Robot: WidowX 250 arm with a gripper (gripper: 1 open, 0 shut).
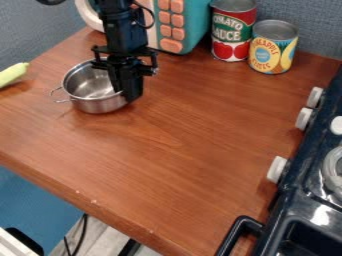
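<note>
A small steel pot [88, 93] with wire side handles sits on the wooden table [187, 140] at the upper left. My black gripper [123, 86] reaches down from above onto the pot's right rim, its fingertips at or just inside the rim. Whether it is shut on the rim is too small to tell.
Behind stand a teal and white toy [173, 28], a tomato sauce can [233, 36] and a yellow can [273, 50]. A black toy stove [310, 186] lines the right side. A pale yellow object [11, 72] lies at far left. The table's middle is clear.
</note>
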